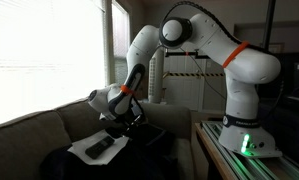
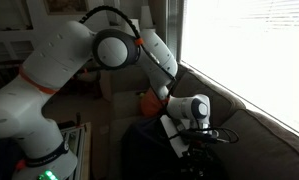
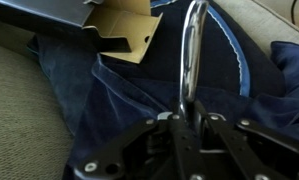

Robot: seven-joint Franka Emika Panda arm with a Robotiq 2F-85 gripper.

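Observation:
In the wrist view a shiny metal rod, perhaps a utensil handle (image 3: pixel 193 55), stands up from between the fingertips of my gripper. The fingers are shut on its lower end; what kind of object it is cannot be told. Beyond it, at the upper left, lies an open box (image 3: pixel 117 28), black outside with brown cardboard flaps. Dark blue cloth (image 3: pixel 139 92) spreads beneath both. From outside, the gripper (image 1: pixel 127 128) hangs low over the dark cloth on the couch, its fingers hard to make out.
A beige couch (image 1: pixel 24 135) with a backrest runs behind the cloth. On the cloth, beside the gripper, sits a pale item with a dark top (image 1: pixel 97 148). A wooden table edge (image 1: pixel 221 155) stands near the arm's base.

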